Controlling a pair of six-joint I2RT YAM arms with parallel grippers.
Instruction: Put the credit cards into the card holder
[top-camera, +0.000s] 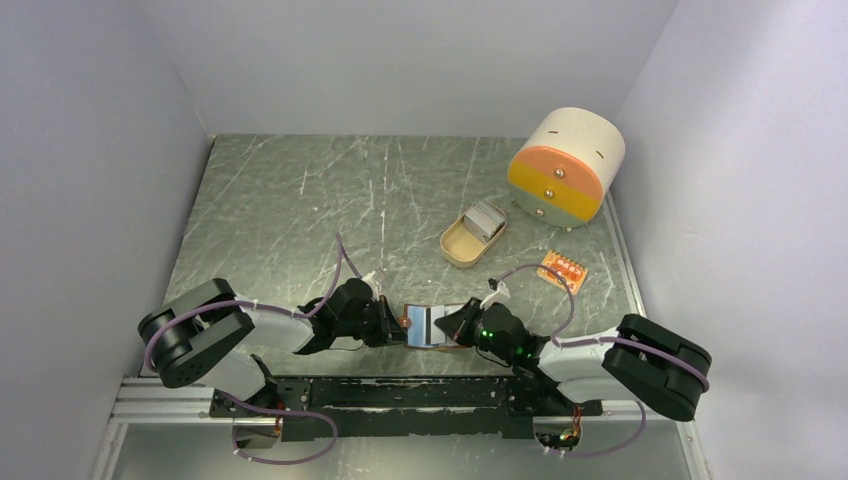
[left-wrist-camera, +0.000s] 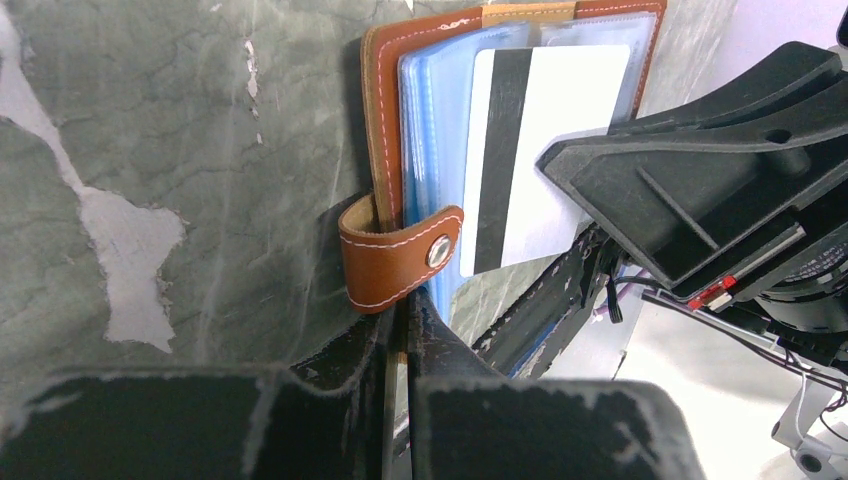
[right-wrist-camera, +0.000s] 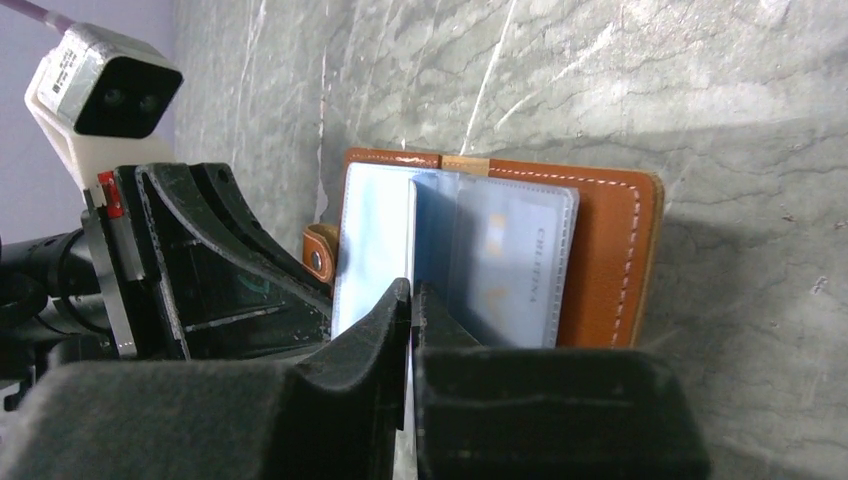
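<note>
The brown leather card holder (top-camera: 409, 341) lies open at the table's front, its clear sleeves (left-wrist-camera: 425, 120) showing. My left gripper is shut on the holder's snap strap (left-wrist-camera: 390, 255) at its left edge. A white card with a black stripe lies over the sleeves; in the right wrist view the card (right-wrist-camera: 411, 220) is seen nearly edge-on. My right gripper has its fingertips close on both sides of that card's edge. Whether they press on it cannot be told. How far the card sits inside a sleeve is unclear.
Behind the holder stands a beige tray (top-camera: 459, 249) with a stack of cards (top-camera: 484, 222) in it. At the back right is a rounded drawer box (top-camera: 570, 150), with a small, flat orange thing (top-camera: 563, 272) in front of it. The table's left half is clear.
</note>
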